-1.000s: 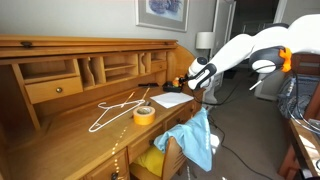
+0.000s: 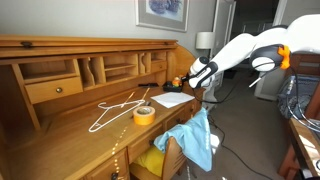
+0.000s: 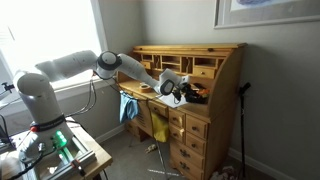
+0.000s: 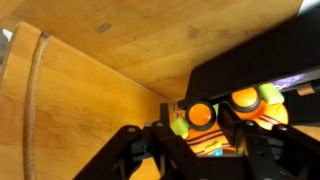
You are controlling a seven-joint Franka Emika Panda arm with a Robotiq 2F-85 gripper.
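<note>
In the wrist view, my gripper has its fingers apart at the bottom of the picture. Between and just beyond them is a round orange end (image 4: 201, 115) of some item; whether the fingers touch it cannot be made out. A second orange round end (image 4: 245, 98) sits beside it, among green and orange striped things. A black container (image 4: 245, 60) lies along these items. In exterior view 1 my gripper (image 2: 186, 80) is at the far right end of the desk, close to the dark container (image 2: 174, 86). Exterior view 2 shows my gripper (image 3: 182, 88) low over the desktop.
A white hanger (image 2: 116, 115) and an orange tape roll (image 2: 144, 115) lie on the wooden desk (image 2: 85, 128). White paper (image 2: 172, 100) lies nearer the gripper. Shelves (image 2: 120, 66) line the back. A blue cloth (image 2: 195, 140) hangs at the front.
The arm's end has shifted slightly at the desk's far end. The hanger, tape, paper and cloth look unmoved.
</note>
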